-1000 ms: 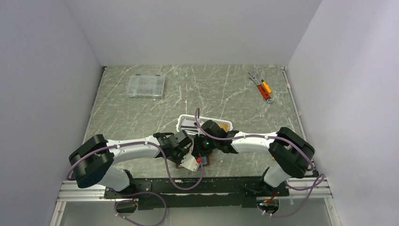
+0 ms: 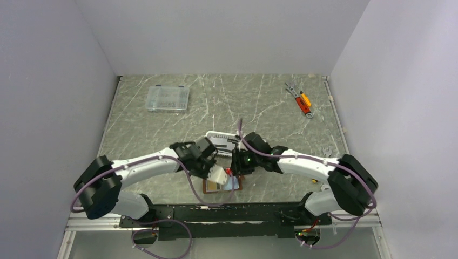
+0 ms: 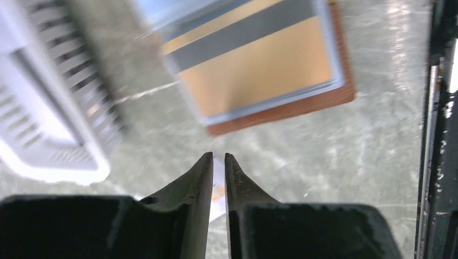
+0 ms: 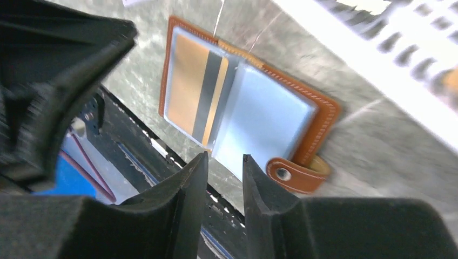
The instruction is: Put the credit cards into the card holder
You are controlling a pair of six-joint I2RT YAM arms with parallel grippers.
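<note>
An open brown card holder (image 2: pixel 221 184) lies near the front edge, with tan cards (image 4: pixel 189 86) and clear blue sleeves (image 4: pixel 262 116) in its pockets. My left gripper is above the table beside the holder; its fingers are shut, and a pale sliver behind the tips cannot be told as held or lying. My right gripper hangs over the holder with its fingertips part open, nothing visible between them.
A white basket (image 2: pixel 220 139) with cards sits just behind the holder. A clear plastic box (image 2: pixel 167 99) lies back left, pliers (image 2: pixel 302 106) back right. Both arms crowd the front middle.
Both arms have moved: the left gripper up and back from the holder, the right arm to the right, uncovering more of the holder.
</note>
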